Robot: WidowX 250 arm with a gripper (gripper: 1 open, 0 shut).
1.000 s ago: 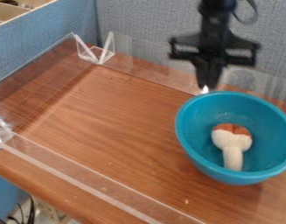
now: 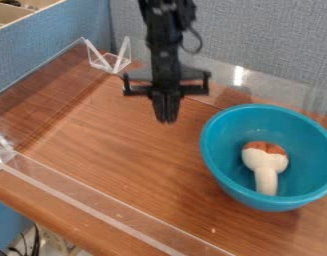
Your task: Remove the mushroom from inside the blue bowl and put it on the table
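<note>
The mushroom (image 2: 266,165), with a white stem and an orange-brown cap, lies inside the blue bowl (image 2: 217,150) at the right of the table. Its stem points towards the camera. Up and to the left of the bowl, my black gripper (image 2: 166,108) hangs over the back middle of the table, fingers pointing down. It is apart from both bowl and mushroom. The fingers appear close together, but whether they are fully shut is too dark and small to tell. Nothing held shows at their tips.
Bare wooden table (image 2: 119,150) spreads to the left and front of the bowl. Clear plastic edging (image 2: 92,205) runs along the front, and a clear plastic bracket (image 2: 110,57) stands at the back left corner. Grey fabric walls (image 2: 266,35) close off the back.
The arm has swung from above the bowl's back edge to the left, and the gripper is now lower over the table. Bowl and mushroom have stayed put.
</note>
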